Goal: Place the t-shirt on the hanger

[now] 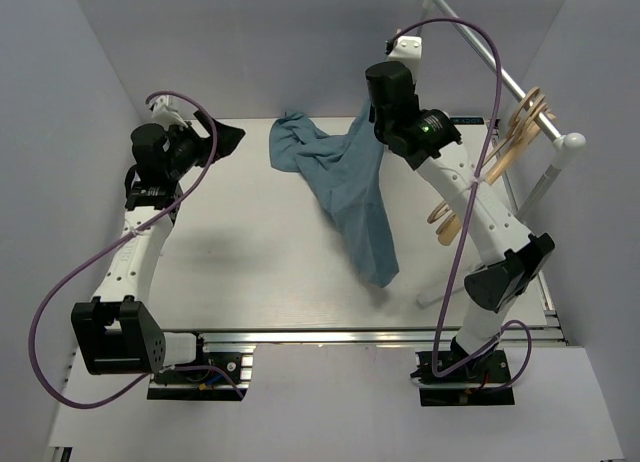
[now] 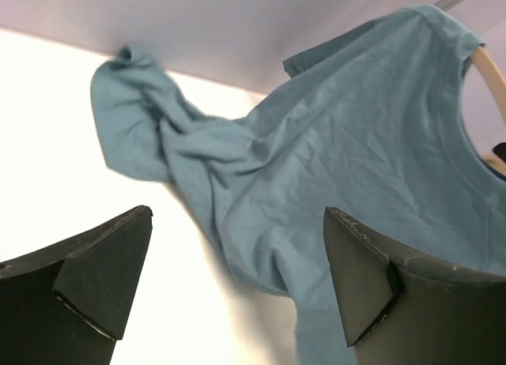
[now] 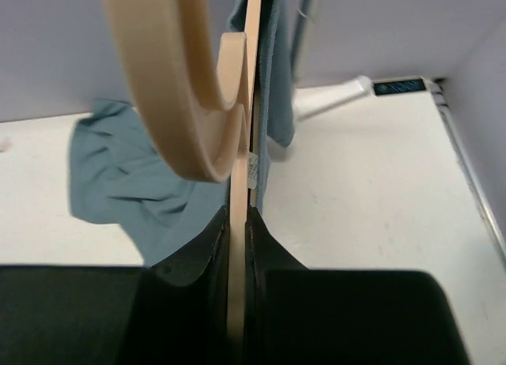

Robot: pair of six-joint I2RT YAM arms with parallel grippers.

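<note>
The blue-grey t-shirt [image 1: 350, 202] hangs from under my right gripper down onto the white table, its lower part spread across it. In the left wrist view the shirt [image 2: 364, 144] is draped over a wooden hanger [image 2: 490, 77]. My right gripper is shut on that hanger [image 3: 174, 73], held high by the rack in the top view, where the gripper hides most of it. My left gripper [image 1: 215, 132] stands open at the upper left, apart from the shirt, with nothing between its fingers.
A white rack [image 1: 475, 42] stands on the right, with several wooden hangers [image 1: 510, 157] on its rail. The left and front of the table [image 1: 240, 252] are bare. Grey walls close in the back and sides.
</note>
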